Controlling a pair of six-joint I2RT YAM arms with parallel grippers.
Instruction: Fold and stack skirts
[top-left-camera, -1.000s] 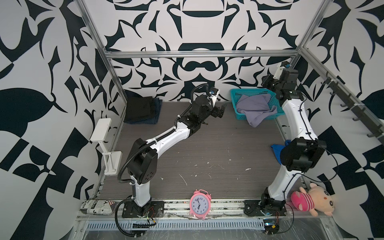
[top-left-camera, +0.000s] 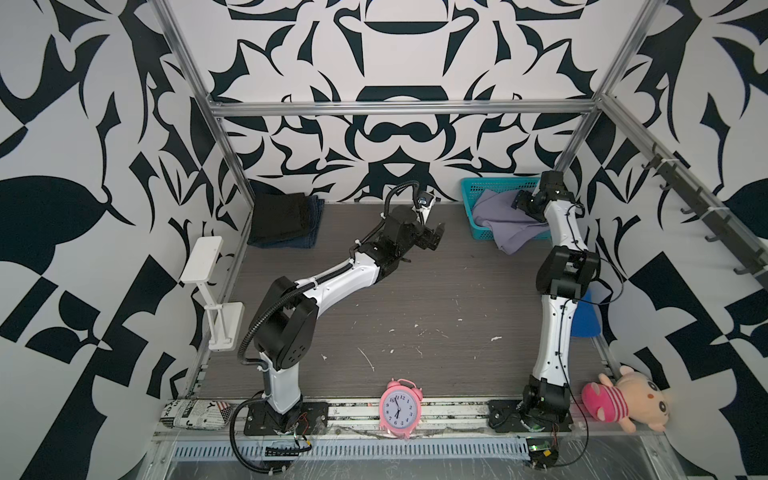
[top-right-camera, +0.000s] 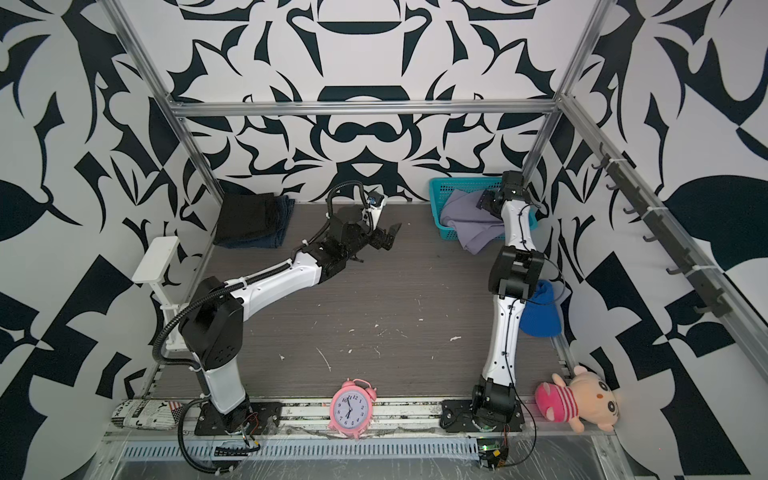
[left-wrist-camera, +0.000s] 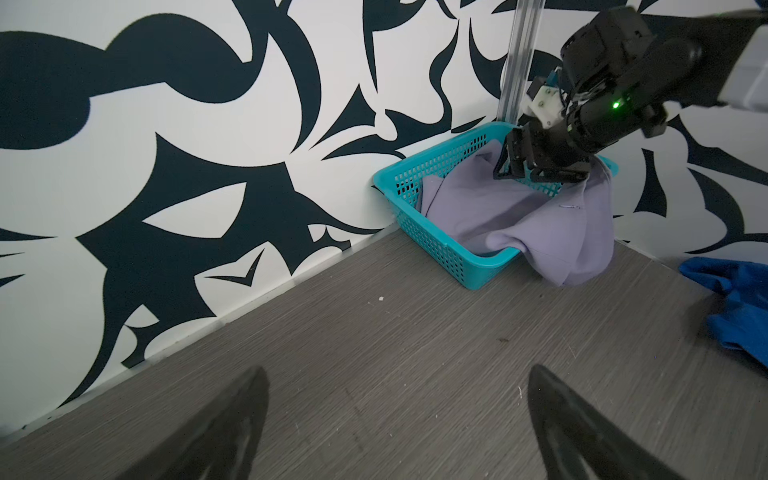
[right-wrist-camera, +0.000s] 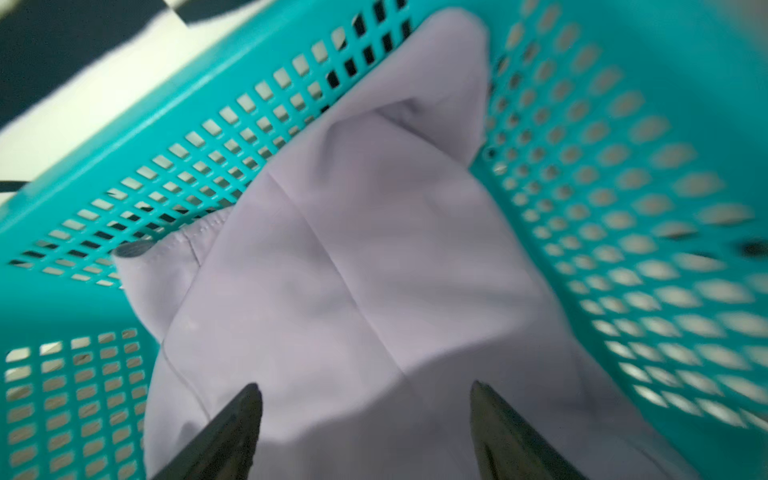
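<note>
A lavender skirt lies crumpled in the teal basket at the back right, one part draped over its front rim. My right gripper is down in the basket, open just above the lavender cloth. My left gripper hangs open over bare table in the middle, facing the basket. At the back left lies a folded stack of dark garments, black on top of dark blue denim.
A blue cloth lies at the right edge, beside the right arm. A white stand is at the left; a pink clock and plush toy sit at the front. The table's middle is clear.
My right gripper has come down from above the basket's back right into it, over the skirt. My left gripper has moved very slightly.
</note>
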